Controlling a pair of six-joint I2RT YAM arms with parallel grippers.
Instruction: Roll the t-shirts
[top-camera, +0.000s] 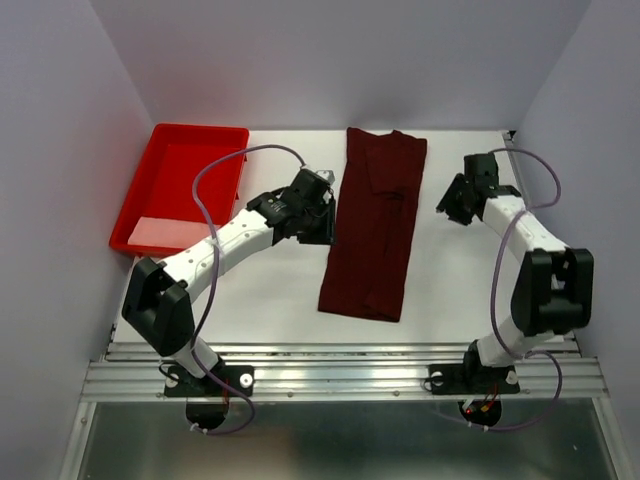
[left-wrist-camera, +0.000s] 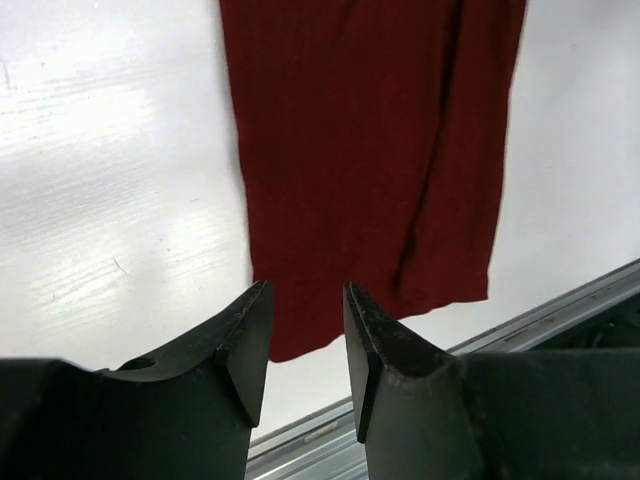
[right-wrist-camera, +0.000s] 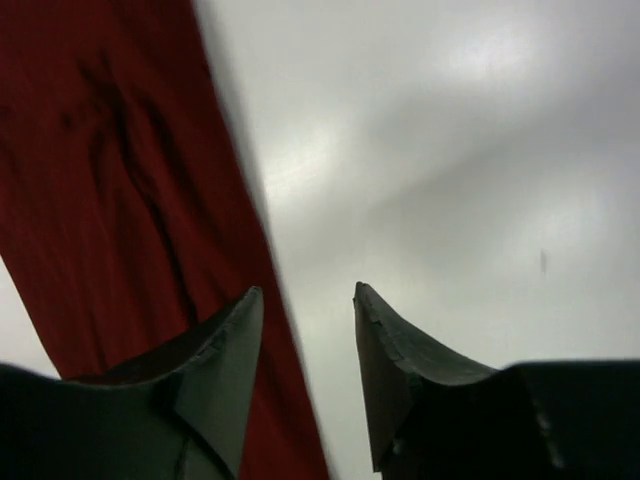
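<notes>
The dark red t-shirt (top-camera: 374, 220), folded into a long strip, lies flat on the white table, running from the back edge toward the front. At its left edge, over the cloth's border, hovers my left gripper (top-camera: 318, 240). Its fingers stand apart in the left wrist view, with the shirt's lower end (left-wrist-camera: 340, 230) beneath and nothing between them. Off to the right of the shirt, above bare table, is my right gripper (top-camera: 452, 216). A clear gap shows between its fingers in the right wrist view, with the shirt's side (right-wrist-camera: 180, 180) to the left.
A red bin (top-camera: 180, 182) stands at the back left, holding a folded pinkish cloth (top-camera: 166, 232). White table (top-camera: 240, 310) is free at front left and right of the shirt. A metal rail (top-camera: 340, 362) runs along the front edge.
</notes>
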